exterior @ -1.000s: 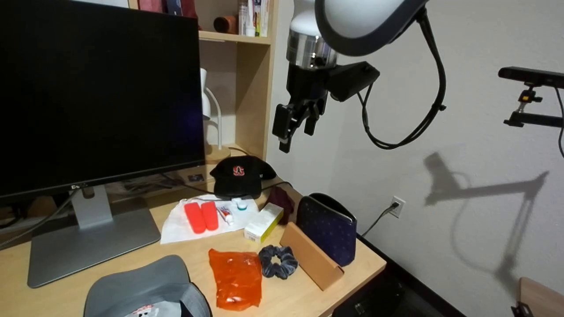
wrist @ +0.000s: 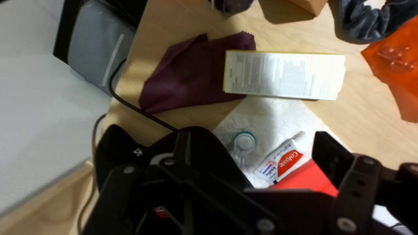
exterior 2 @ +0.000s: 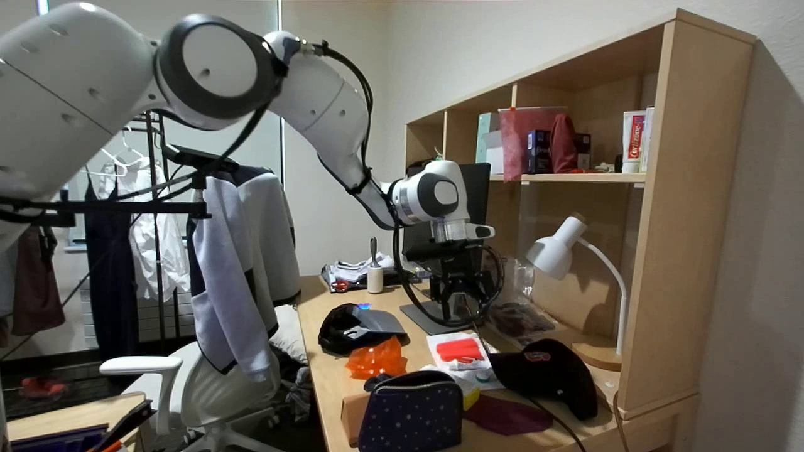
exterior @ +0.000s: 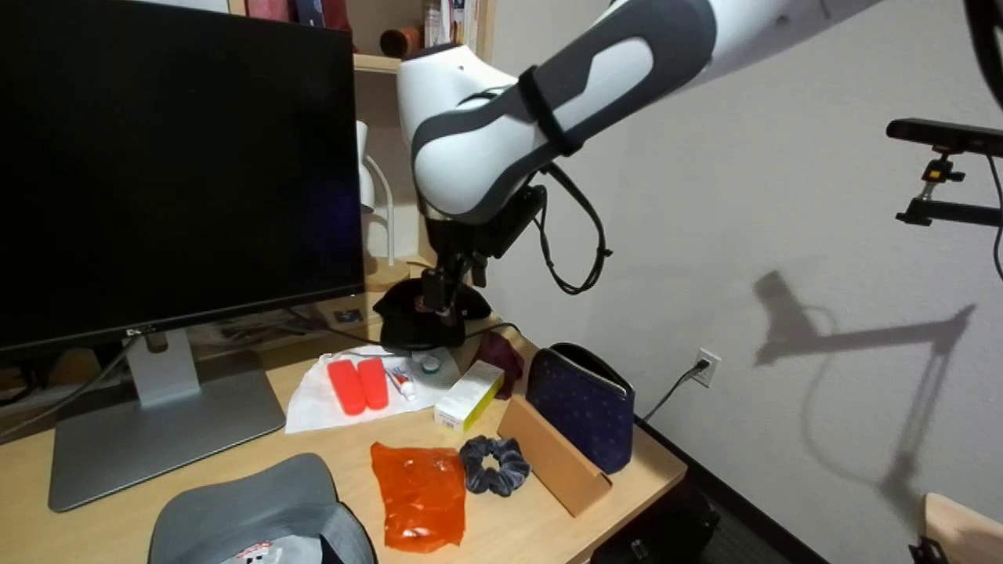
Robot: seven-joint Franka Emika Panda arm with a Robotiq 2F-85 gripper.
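Note:
My open gripper hangs near the back of the desk, in front of and partly over the black cap. In the wrist view its fingertips stand wide apart with nothing held between them. The cap's black cloth runs beneath the left finger. Between and beyond the fingers lie a Colgate tube, a small clear item with a round lid and a red case, on a white napkin. Whether the gripper touches the cap cannot be told.
A white-and-yellow box and a maroon cloth lie beside the napkin. Nearer the front are an orange bag, a grey scrunchie, a brown box and a navy pouch. A monitor and a lamp stand close by.
My arm has come down and to the left in exterior view 1, from above the desk's back corner to the black cap. The desk items look unmoved.

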